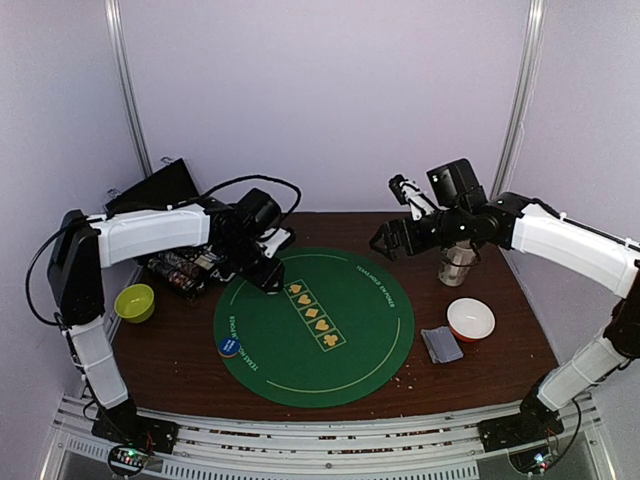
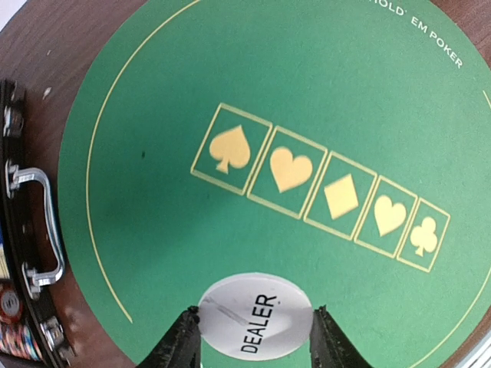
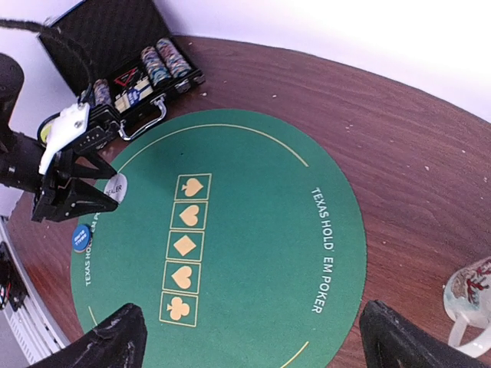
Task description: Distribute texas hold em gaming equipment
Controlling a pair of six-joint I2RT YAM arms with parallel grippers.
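Observation:
A white dealer button [image 2: 255, 316] sits between the fingertips of my left gripper, touching both and raised over the green poker mat [image 1: 300, 375]. A blue button [image 3: 81, 238] lies at the mat's left edge, below that gripper in the top view. My right gripper [image 1: 384, 246] stands open above the table at the mat's far right, with nothing between its fingers. The open black chip case [image 3: 146, 84] at the back left holds chips and cards; in the top view my left arm partly covers it.
A green bowl [image 1: 135, 303] stands left of the mat. On the right are a white bowl [image 1: 471, 319], a grey cloth [image 1: 441, 345] and a clear mug [image 1: 455, 265] under the right arm. The mat's middle and right are clear.

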